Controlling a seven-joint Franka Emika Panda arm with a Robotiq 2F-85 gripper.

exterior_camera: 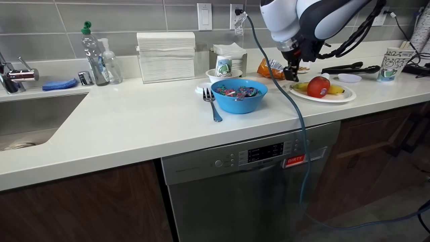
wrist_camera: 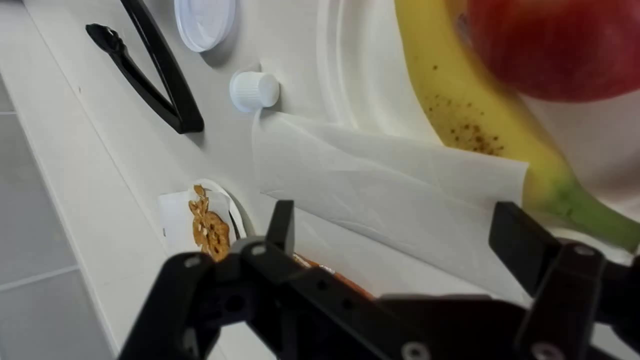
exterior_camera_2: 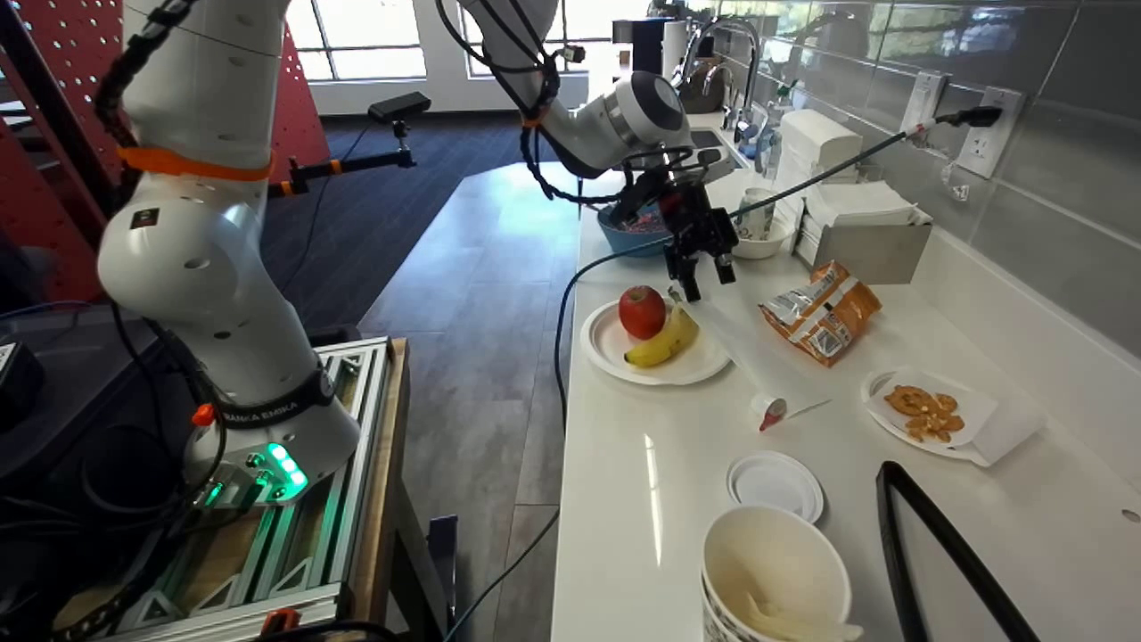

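My gripper (exterior_camera_2: 708, 280) hangs over the counter beside the fruit plate, its fingers wide apart in the wrist view with nothing held between them. Below the open fingers, a flat white wrapper or tube (wrist_camera: 384, 174) with a ribbed white cap (wrist_camera: 255, 91) lies along the plate's edge. On the white plate (exterior_camera_2: 604, 348) rest a yellow banana (exterior_camera_2: 665, 341) and a red apple (exterior_camera_2: 642, 312). The wrist view has the banana's green stem near the right finger (wrist_camera: 519, 240). Whether the fingers touch the wrapper cannot be told.
A blue bowl (exterior_camera: 238, 105) and a fork (exterior_camera: 213, 105) sit left of the arm. Around the wrapper are an orange snack bag (exterior_camera_2: 825, 314), a small plate of pretzels (exterior_camera_2: 928, 415), black tongs (exterior_camera_2: 947, 535) and a paper cup (exterior_camera_2: 775, 567). A cable (exterior_camera: 290, 98) crosses in front.
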